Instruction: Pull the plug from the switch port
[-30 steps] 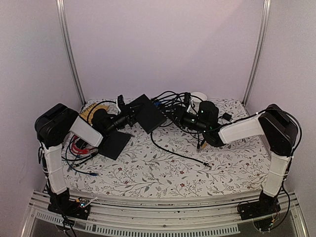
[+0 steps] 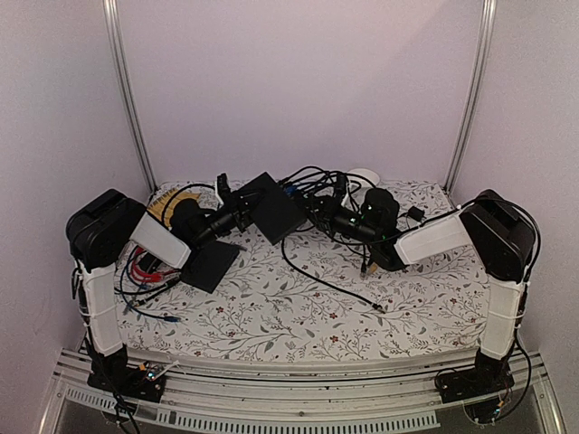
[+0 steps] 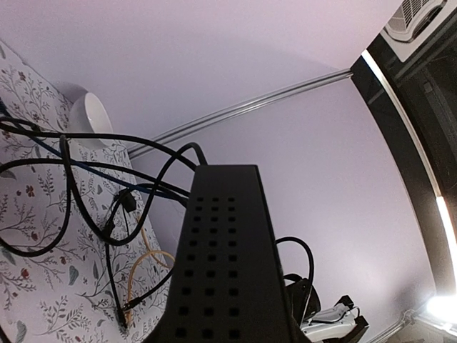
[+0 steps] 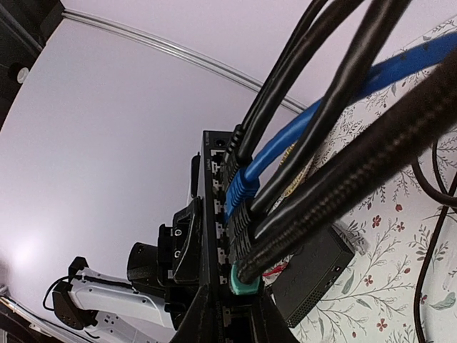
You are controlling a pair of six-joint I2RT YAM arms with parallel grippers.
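My left gripper (image 2: pixel 251 201) is shut on the black switch (image 2: pixel 277 211), held up in mid-air; its perforated side (image 3: pixel 214 250) fills the middle of the left wrist view. Several black cables and a blue cable (image 4: pixel 285 143) run from its ports. The right wrist view shows the port row closely, with a plug in a pale green boot (image 4: pixel 243 282) at the near end. My right gripper (image 2: pixel 317 208) is at the switch's right side, its dark fingertips low by that plug (image 4: pixel 243 314); whether they close on it is unclear.
A second dark box (image 2: pixel 210 267) lies on the floral table at left, with red and black cables and a yellow item (image 2: pixel 172 199). A white bowl (image 2: pixel 365 173) stands behind. A loose cable crosses the front middle, where the table is otherwise clear.
The switch has shifted slightly right since a second ago, and the hanging cable with it. The right arm has moved very slightly left.
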